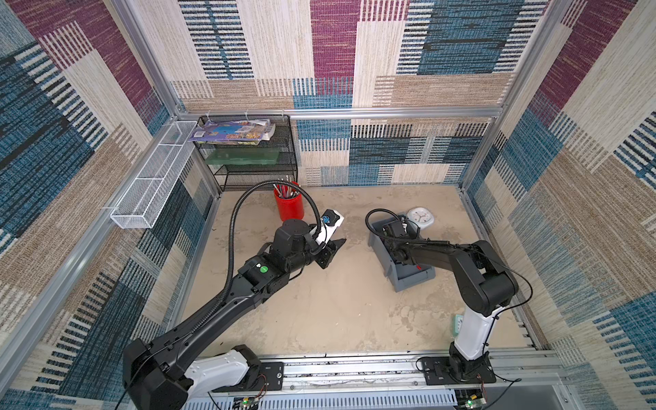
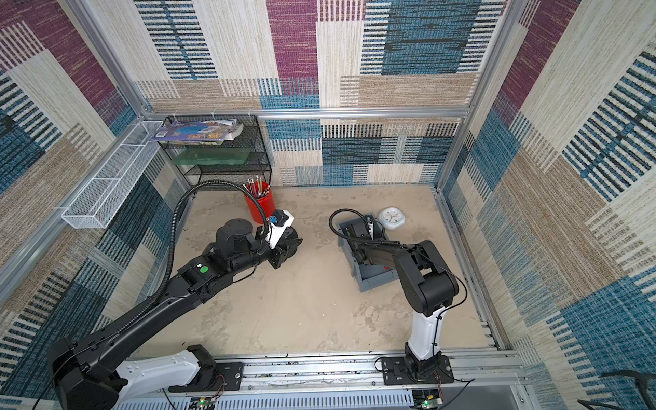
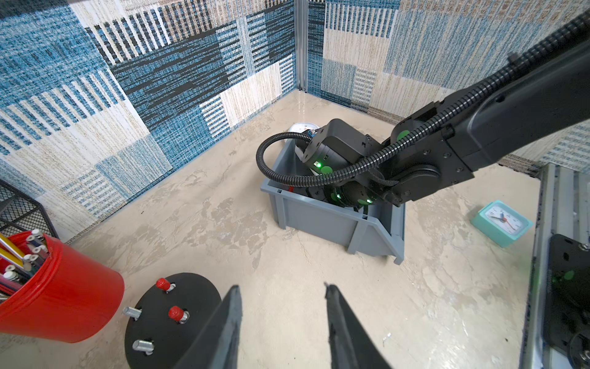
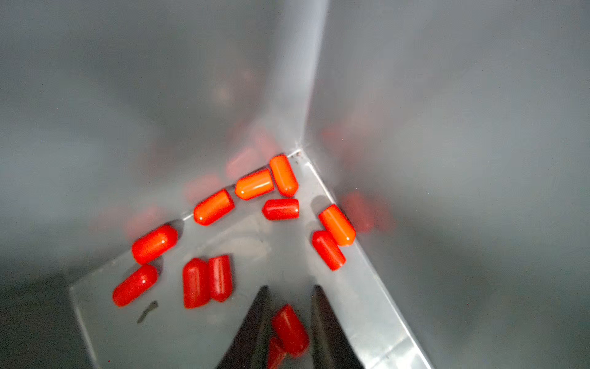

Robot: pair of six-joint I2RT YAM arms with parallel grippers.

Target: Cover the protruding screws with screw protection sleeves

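In the left wrist view a black disc [image 3: 195,289] lies on the table with several screws standing up from it. Two of them wear red sleeves [image 3: 175,313]; two bare metal screws [image 3: 143,346] show on its left part. Above the table, just right of the disc, my left gripper is open and empty. My right gripper reaches down into the grey bin [image 3: 319,215], its fingers part open around a red sleeve [image 4: 290,330] on the bin floor. A second sleeve beside it is partly hidden by a finger. Several loose sleeves [image 4: 207,281] lie along the walls.
A red cup of pens [image 3: 73,295] stands close to the disc. A white clock [image 1: 421,217] is behind the bin, and a teal clock [image 3: 502,222] sits to its right. The bin walls closely surround my right gripper. The table between disc and bin is clear.
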